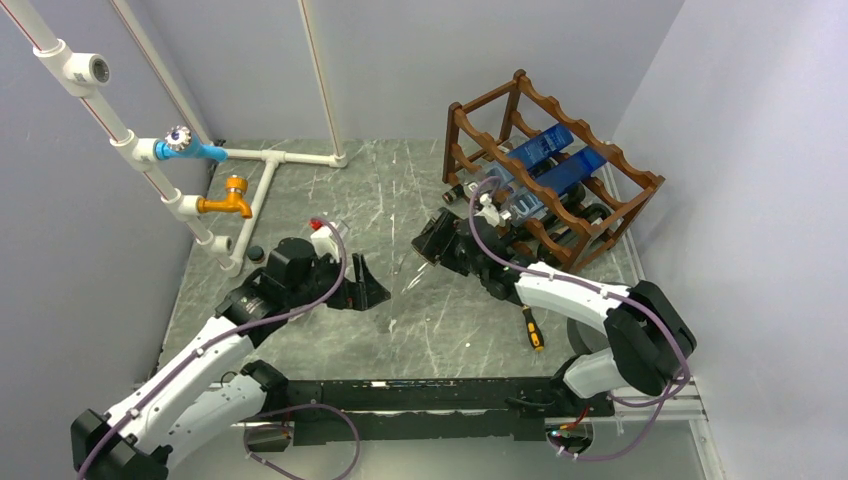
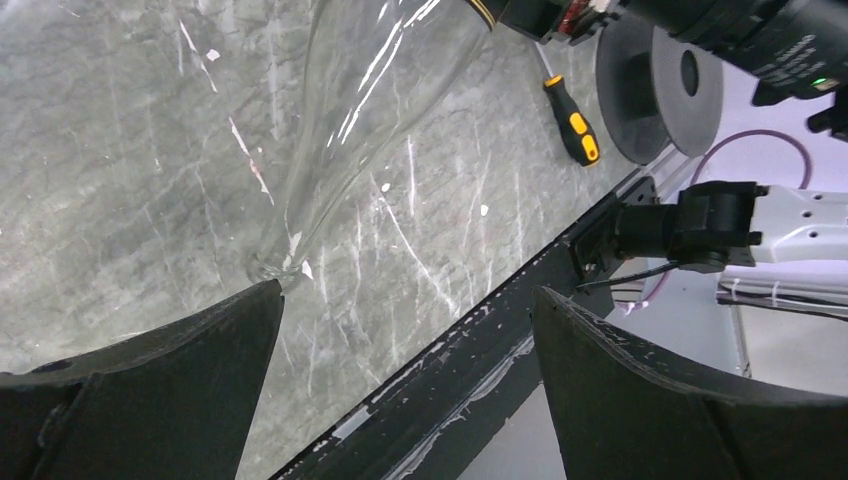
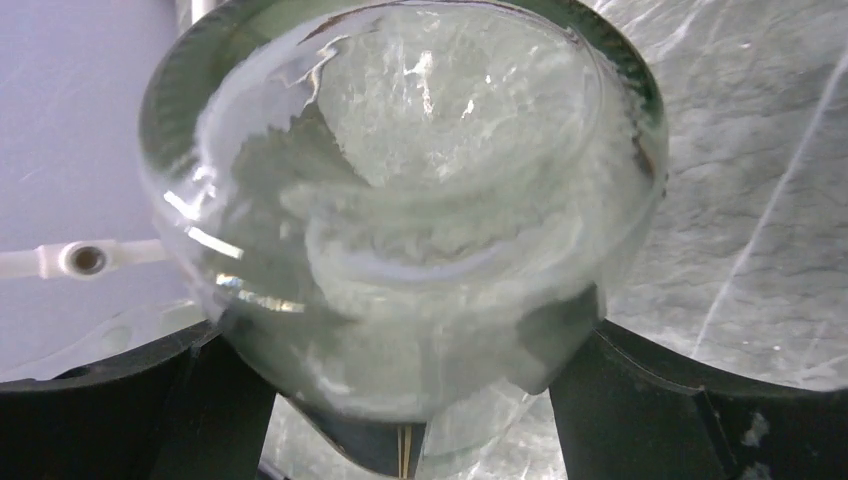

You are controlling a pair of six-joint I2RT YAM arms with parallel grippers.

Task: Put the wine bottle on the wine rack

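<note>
A clear glass bottle [image 2: 370, 120] fills the upper middle of the left wrist view, near my right arm. In the right wrist view, the thick glass base of a bottle [image 3: 410, 160] sits between the open fingers of my right gripper [image 1: 432, 236], very close to the camera. My left gripper [image 1: 368, 286] is open at the middle of the table, with the clear bottle ahead of its fingers in its wrist view and nothing between them. The wooden wine rack [image 1: 553, 105] stands back right, holding several bottles.
White pipes [image 1: 285, 157] with blue and orange taps line the back left. A screwdriver [image 1: 532, 330] and grey discs [image 2: 680, 90] lie at the front right. Grey marble surface [image 1: 380, 190] is bare at the back middle.
</note>
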